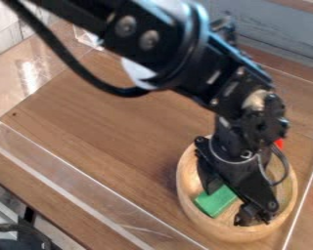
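My black gripper (235, 186) reaches down into a wooden bowl (192, 200) at the lower right, its fingers spread around a green block (214, 201) lying inside. The arm covers much of the block and the back of the bowl. Whether the fingers touch the block is unclear. A small red item (280, 144) peeks out behind the wrist.
The bare wooden surface (94, 137) to the left is clear. Clear strips run along the front edge. Pale panels stand at the back left, and a white part shows on the arm.
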